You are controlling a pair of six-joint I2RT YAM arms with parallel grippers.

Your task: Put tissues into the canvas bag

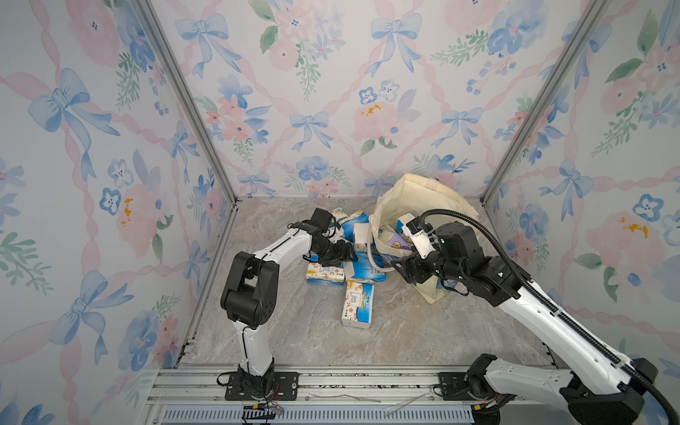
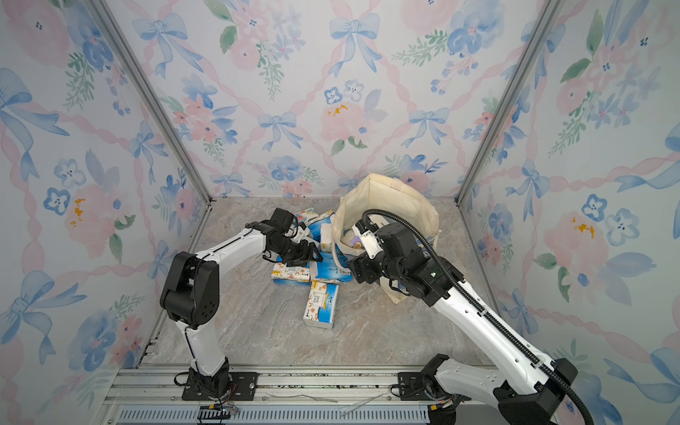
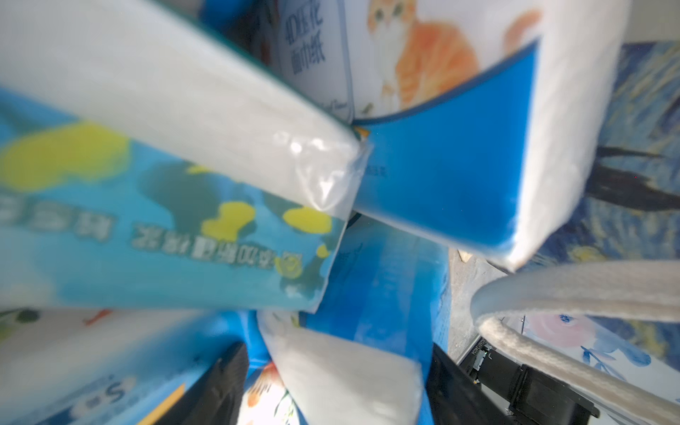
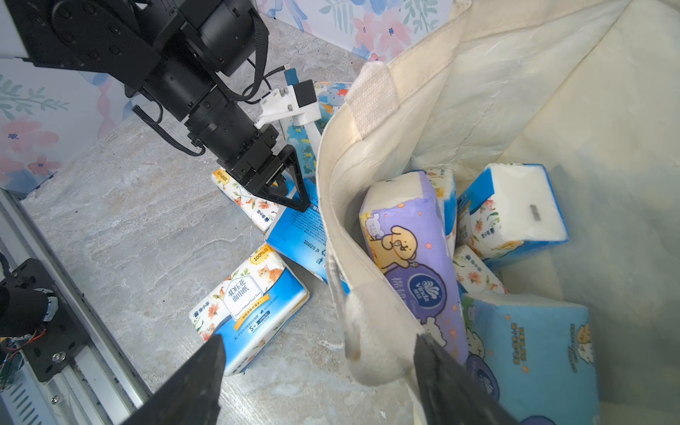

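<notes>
The cream canvas bag [image 1: 425, 194] stands open at the back right, with several tissue packs inside, including a purple pack [image 4: 418, 269] and a blue pack [image 4: 538, 347]. My right gripper is part open at the bag's near side. The bag's folded rim [image 4: 379, 354] lies between its fingers, nearer the right one. Over the pile left of the bag, my left gripper is part open. The white end of a blue tissue pack [image 3: 347, 375] sits between its fingers; a firm hold does not show.
More tissue packs [image 1: 326, 274] crowd around the left gripper, some stacked close to the bag. One pack [image 1: 358, 304] lies apart in front. A white bag handle [image 3: 566, 290] loops beside the pile. Bare grey table [image 1: 297, 326] lies in front.
</notes>
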